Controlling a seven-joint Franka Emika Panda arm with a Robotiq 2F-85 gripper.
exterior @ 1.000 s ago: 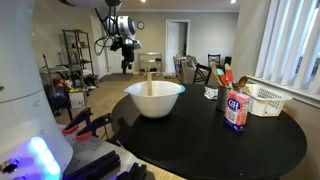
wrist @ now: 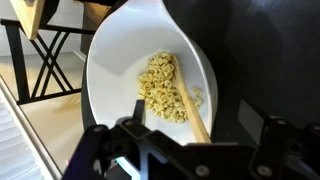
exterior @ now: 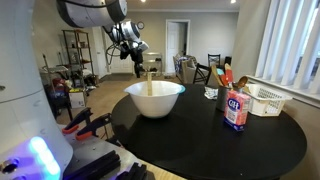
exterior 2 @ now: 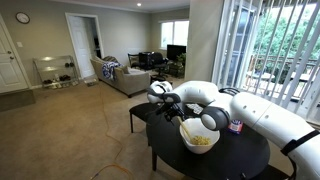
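A white bowl (exterior: 154,98) stands on the black round table, with a light wooden stick or handle (exterior: 150,77) rising above its rim. Seen from above in the wrist view, small yellowish pieces (wrist: 160,85) lie in the bowl, and the handle (wrist: 190,105) slants from among them towards the camera. My gripper is open above the bowl, one finger on either side of the handle's near end in that view. Nothing is gripped. How far the fingertips are from the handle cannot be told.
Right of the bowl stand a red, white and blue container (exterior: 236,109), a dark holder with utensils (exterior: 224,92) and a white basket (exterior: 266,99). The front of the table (exterior: 190,145) is clear.
My gripper end has come lower and towards the bowl in exterior view 1. The bowl, the handle and the other table items have stayed in place.
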